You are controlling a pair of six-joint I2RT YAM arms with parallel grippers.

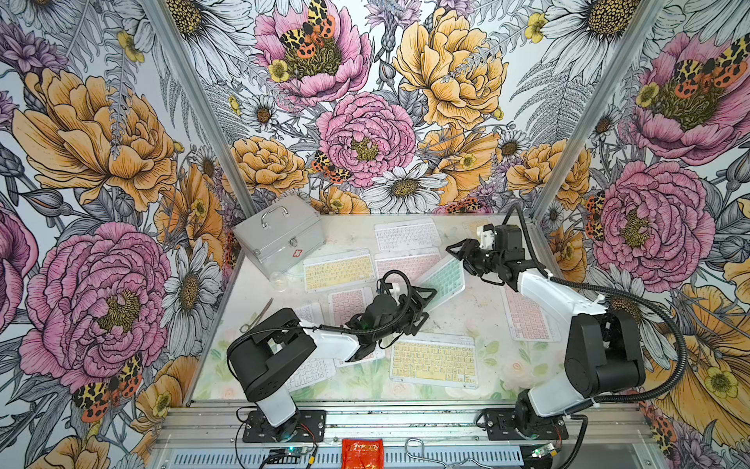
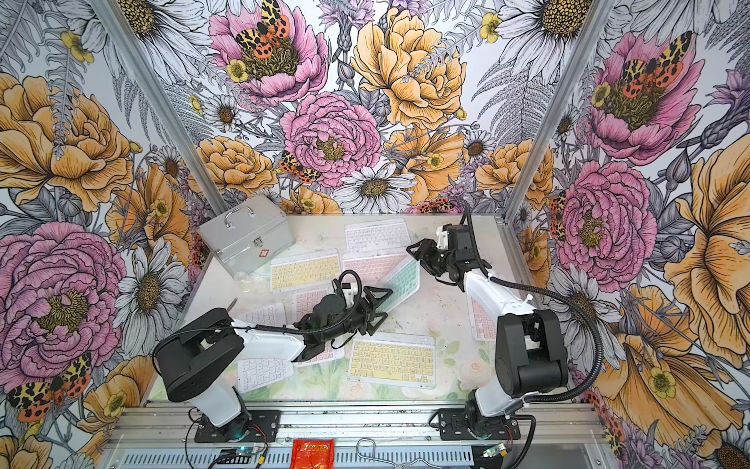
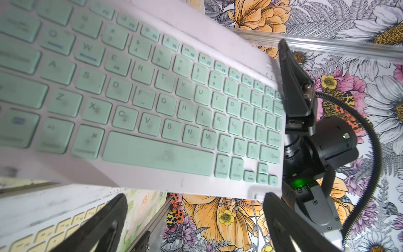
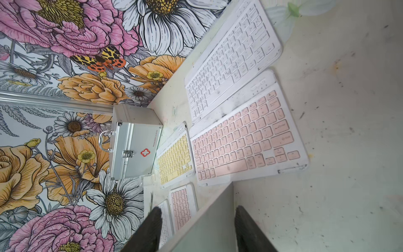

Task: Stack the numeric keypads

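A mint-green keypad (image 1: 447, 279) is held raised and slanted above the middle of the table. At its far right end my right gripper (image 1: 453, 253) is shut on it; in the right wrist view the keypad's pale underside (image 4: 220, 214) shows between the fingers. Close to the opposite, near-left end stands my left gripper (image 1: 429, 305), open. The keypad's keys (image 3: 168, 105) fill much of the left wrist view, and whether its edge lies between the left fingers cannot be told. A yellow keypad (image 1: 433, 363) lies flat at the front.
Behind are a white keypad (image 1: 408, 234), a pink keypad (image 4: 249, 138) and a yellow one (image 1: 340, 270). Another pink keypad (image 1: 531, 316) is partly under the right arm. White and pink keypads lie under the left arm. A metal case (image 1: 279, 234) occupies the back left.
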